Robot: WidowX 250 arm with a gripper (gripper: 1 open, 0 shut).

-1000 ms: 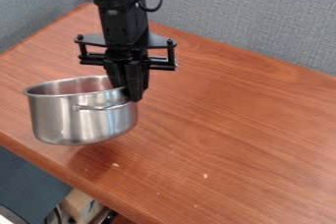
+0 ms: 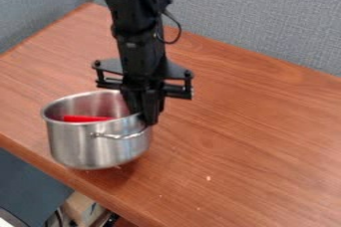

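Note:
A steel pot (image 2: 96,145) with side handles stands on the wooden table (image 2: 246,151), near its left front edge. Inside it lies a red object (image 2: 86,118), partly hidden by the rim. My black gripper (image 2: 142,111) is down at the pot's right rim, fingertips over or around the rim by the handle; whether they grip it I cannot tell.
Grey fabric walls (image 2: 260,12) stand behind and left of the table. The table is clear to the right and behind the pot. Past the front-left edge are a dark grey surface and some cables.
The pot and my gripper have moved down and to the right. The red object now shows more clearly.

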